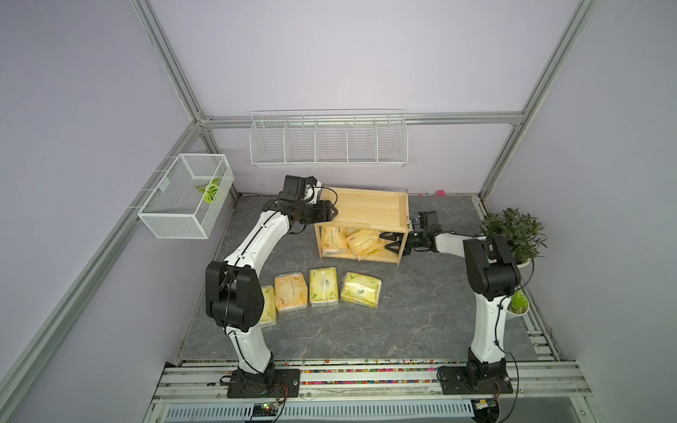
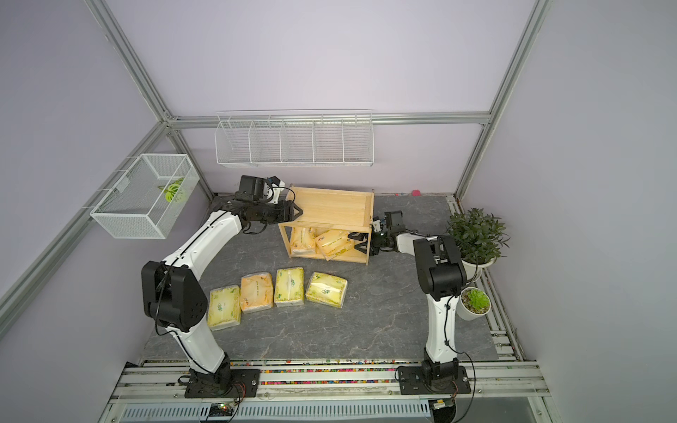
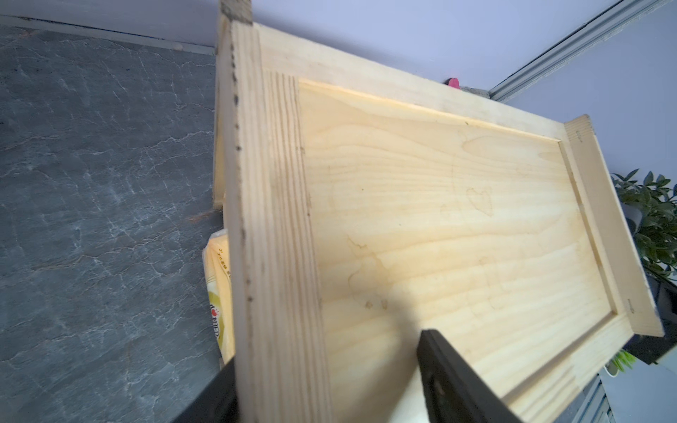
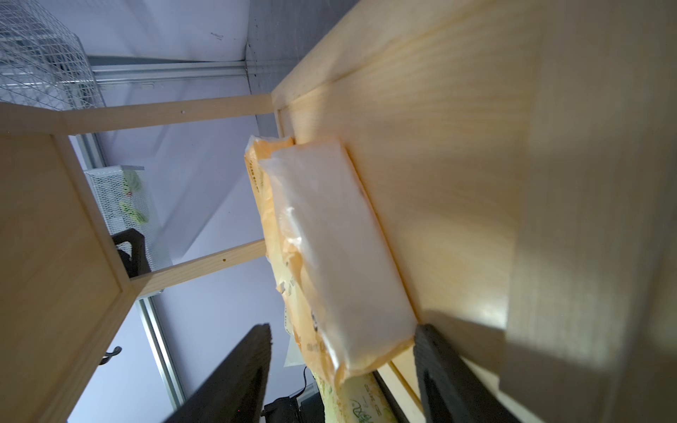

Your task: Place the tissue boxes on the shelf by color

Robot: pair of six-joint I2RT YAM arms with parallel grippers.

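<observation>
My left gripper stands open across the left side of the wooden shelf [image 3: 282, 232], one finger outside the panel and the other over its top board. In the lower compartment, an orange tissue pack [image 1: 333, 241] sits at the left and a tilted orange pack [image 1: 364, 243] lies right of it. Open, my right gripper reaches in from the right side, its fingers around the near end of the tilted pack [image 4: 345, 246]. In front of the shelf lie a yellow pack [image 2: 224, 307], an orange pack [image 2: 256, 292], a yellow pack [image 2: 290, 286] and another yellow pack [image 2: 327, 289].
Potted plants [image 2: 478, 236] stand at the right edge. A white wire basket [image 1: 187, 197] hangs on the left and a wire rack [image 1: 328, 141] on the back wall. Grey tabletop [image 1: 423, 310] is clear at the front right.
</observation>
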